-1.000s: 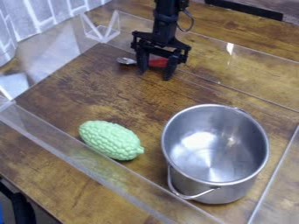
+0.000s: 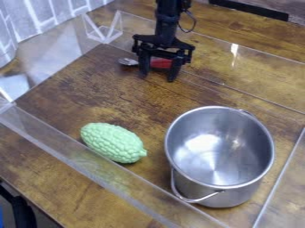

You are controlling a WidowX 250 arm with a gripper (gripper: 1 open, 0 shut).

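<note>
At the top middle the black gripper (image 2: 161,55) is down over a small red object (image 2: 162,64) with a silvery part sticking out to its left; whether the fingers are closed on it cannot be made out. A pale green corn-like object (image 2: 112,142) lies at the lower left, and a large steel pot (image 2: 218,156) stands at the lower right, both apart from the gripper.
The wooden table (image 2: 84,98) is otherwise clear through the middle and left. Transparent walls border the work area on several sides.
The gripper has shifted very slightly at the same spot over the red object; the pot and the green object have not moved.
</note>
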